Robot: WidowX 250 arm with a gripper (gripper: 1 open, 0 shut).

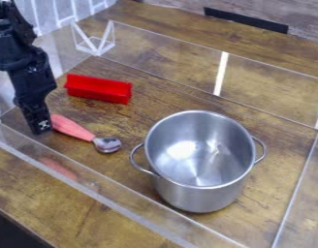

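Observation:
At the left of the camera view my black gripper (40, 124) is low on the table, at the end of a pink-handled spoon (74, 129). The spoon's metal bowl (108, 144) points to the right, toward the steel pot (202, 184). The fingers look closed, though whether any of the handle is between them I cannot tell. A red block (98, 88) lies behind the spoon, apart from it.
Clear plastic walls surround the wooden work area (148, 68). The left wall is close beside my gripper. Bare table lies behind the pot and right of the red block.

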